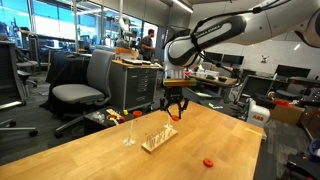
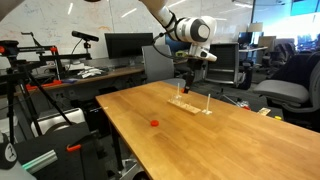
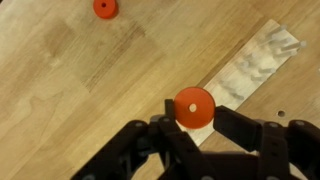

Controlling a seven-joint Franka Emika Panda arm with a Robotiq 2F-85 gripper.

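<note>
An orange-red round piece with a small pale centre shows between the fingertips in the wrist view, over one end of a pale wooden rack. My gripper is low over the far end of that rack, pointing down. Its fingers flank the round piece closely; whether they press on it cannot be told. A second red disc lies flat on the table, away from the rack. In exterior view 2 the gripper hides part of the rack's far end.
A thin pale post stands on the table left of the rack, with no piece on it. Small pegs stick up from the rack. Much of the wooden table is bare. A grey office chair stands behind it.
</note>
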